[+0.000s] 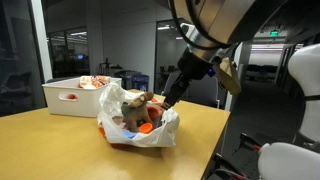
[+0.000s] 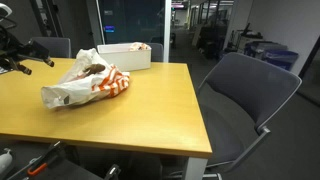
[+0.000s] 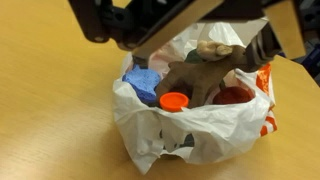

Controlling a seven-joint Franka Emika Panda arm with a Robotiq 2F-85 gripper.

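A white plastic bag with orange print sits on the table, its mouth open. Inside it the wrist view shows a brown soft toy, a blue textured item, an orange-red round lid and a darker red round thing. My gripper hangs above the table at the bag's right side in exterior view 1. Its fingers are spread apart, and nothing shows between them. In exterior view 2 the gripper is left of the bag. The bag's deeper contents are hidden.
A white box with something orange and white on top stands behind the bag. Bare wooden table lies to the bag's right in exterior view 2. An empty dark chair stands beside the table.
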